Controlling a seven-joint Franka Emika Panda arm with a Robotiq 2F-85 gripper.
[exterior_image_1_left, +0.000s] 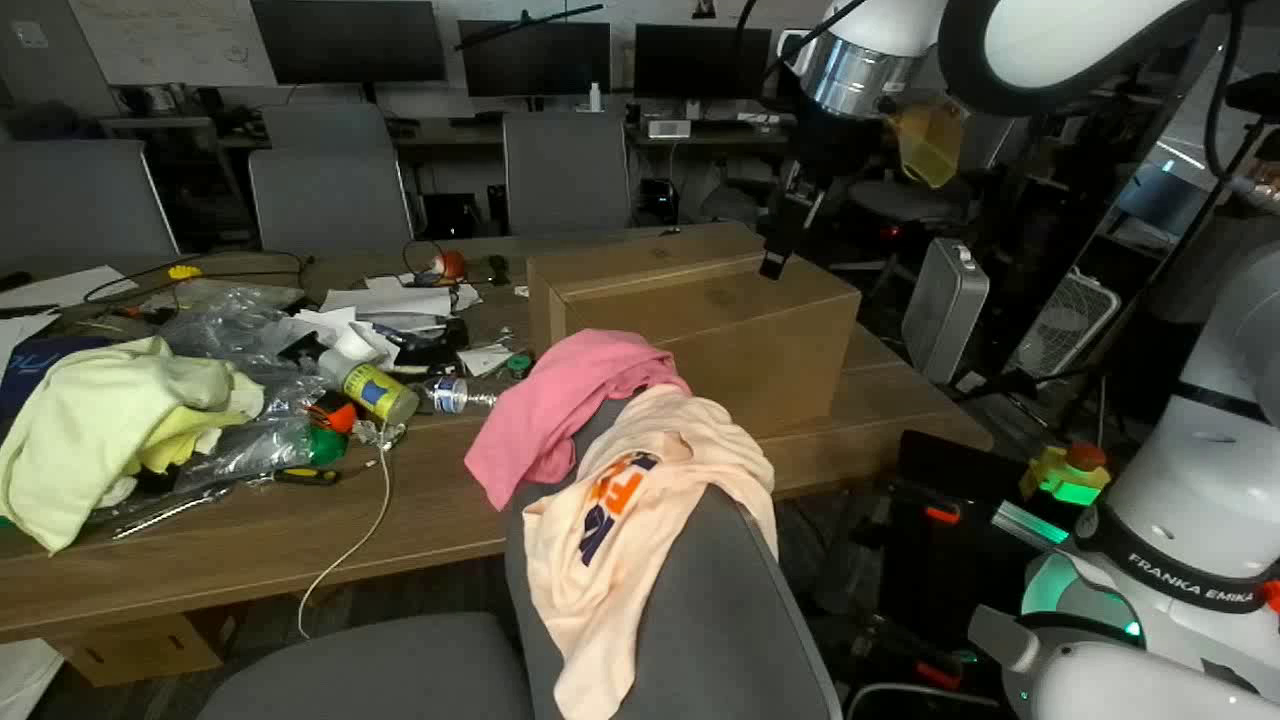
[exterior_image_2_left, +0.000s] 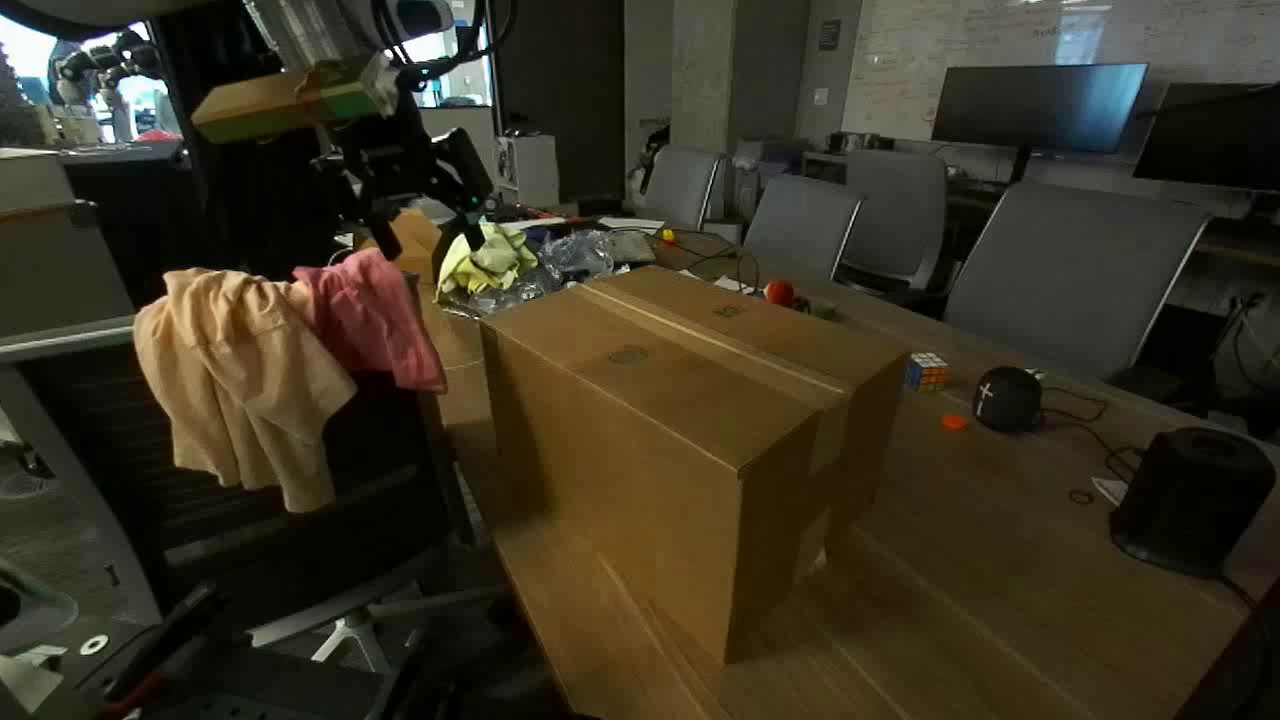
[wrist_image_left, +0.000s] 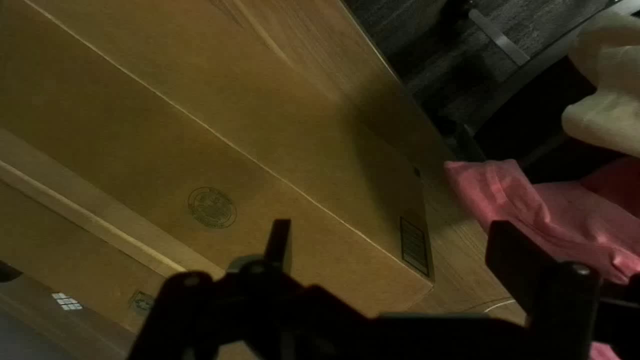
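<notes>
My gripper (exterior_image_2_left: 429, 240) stands open in the air, its fingers well apart and nothing between them. In the wrist view, the gap of the gripper looks down over one end of the closed cardboard box (wrist_image_left: 312, 150), with the pink cloth (wrist_image_left: 540, 210) by the right finger. That pink cloth (exterior_image_1_left: 576, 402) hangs over the back of a grey chair (exterior_image_1_left: 720, 600), beside a peach shirt (exterior_image_1_left: 660, 468) with purple and orange lettering. Seen from exterior view 1, the fingers (exterior_image_1_left: 777, 258) overlap the top of the box (exterior_image_1_left: 744, 348); contact does not show.
A pale yellow cloth (exterior_image_1_left: 108, 420), clear plastic, a bottle (exterior_image_1_left: 456, 395) and several small items clutter the left of the table (exterior_image_1_left: 456, 516). Past the box lie a Rubik's cube (exterior_image_2_left: 926, 372) and black speakers (exterior_image_2_left: 1008, 398). Open tabletop shows in front of the speakers.
</notes>
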